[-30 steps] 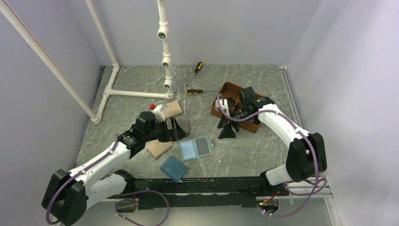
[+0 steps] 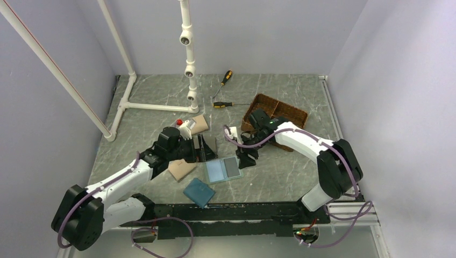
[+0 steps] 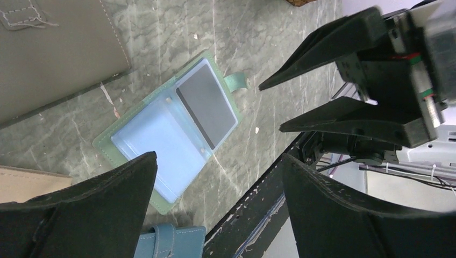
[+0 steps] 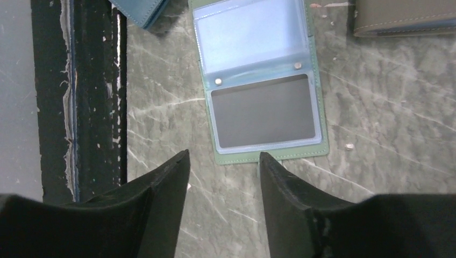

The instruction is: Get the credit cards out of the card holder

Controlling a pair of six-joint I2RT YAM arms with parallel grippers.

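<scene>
A pale green card holder lies open on the marble table, with a clear blue sleeve and a grey panel visible. My left gripper is open above its upper left, empty. My right gripper hovers over its right end; in the right wrist view its fingertips stand apart at the holder's edge, with nothing seen held between them.
A blue case lies at the front, tan items and a grey-brown case beside the holder. A wicker basket and screwdrivers are behind; the front right is clear.
My right gripper has moved left and toward the front, from near the basket to over the holder's right end. The left arm has shifted only slightly.
</scene>
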